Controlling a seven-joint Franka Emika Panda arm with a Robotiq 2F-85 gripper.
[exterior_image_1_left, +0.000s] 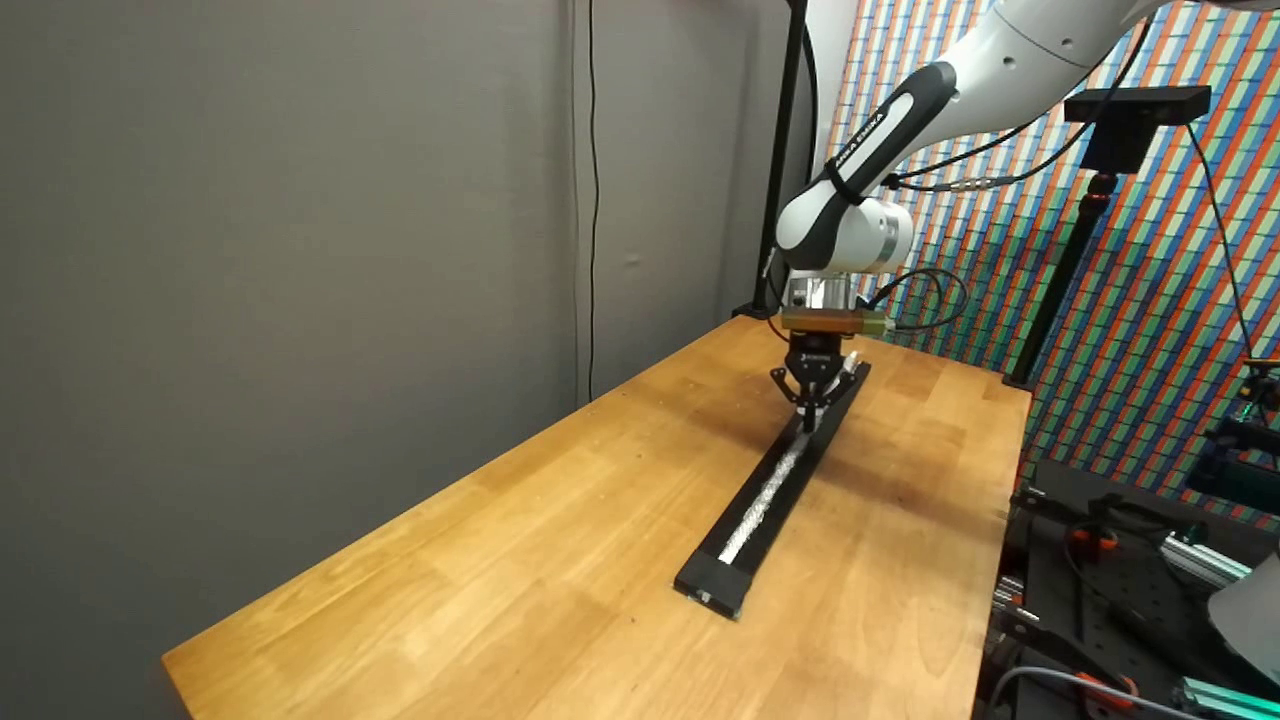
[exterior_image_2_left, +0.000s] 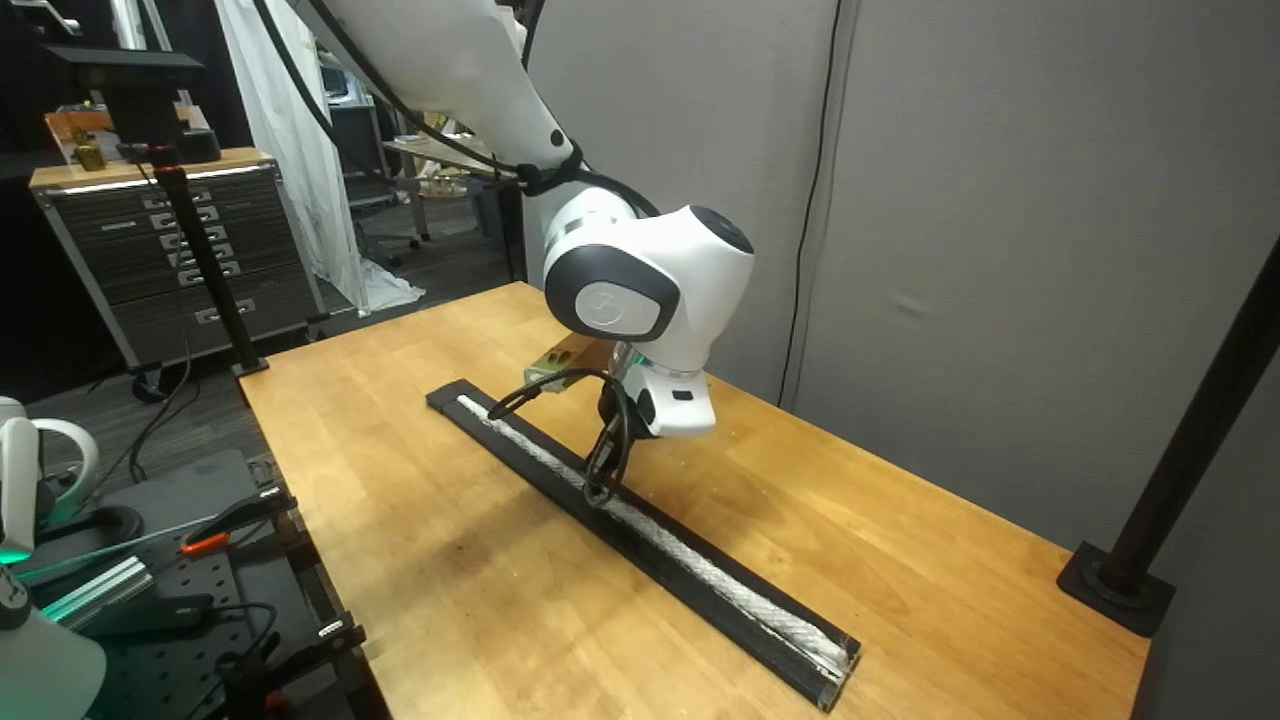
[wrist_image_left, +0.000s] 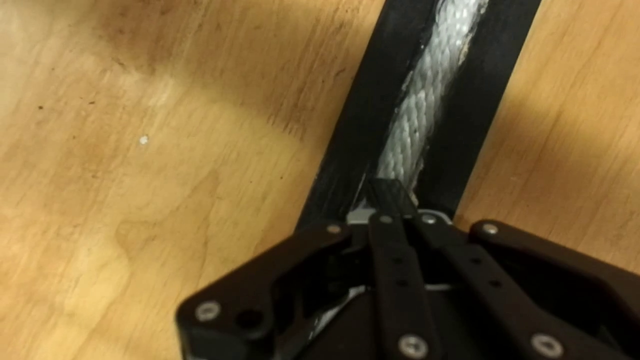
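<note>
A long black channel (exterior_image_1_left: 709, 574) lies flat and slantwise on the table, with a whitish braided rope (exterior_image_1_left: 764, 499) running along its groove. In the wrist view the rope (wrist_image_left: 418, 111) sits between the channel's two dark side strips and passes out of sight under my fingers. My gripper is shut, its fingertips together over the rope; whether they touch it or press on it I cannot tell. From the first exterior view, the gripper (exterior_image_1_left: 809, 422) points straight down at the channel, past its middle toward the far end. The arm hides the fingers in the second exterior view.
Bare wooden table (exterior_image_1_left: 504, 576) surrounds the channel on all sides. A black post (exterior_image_2_left: 1152, 504) stands on the table's edge, and another post (exterior_image_1_left: 1068, 264) carries a camera. My arm's cable loop (exterior_image_2_left: 606, 450) hangs low over the channel.
</note>
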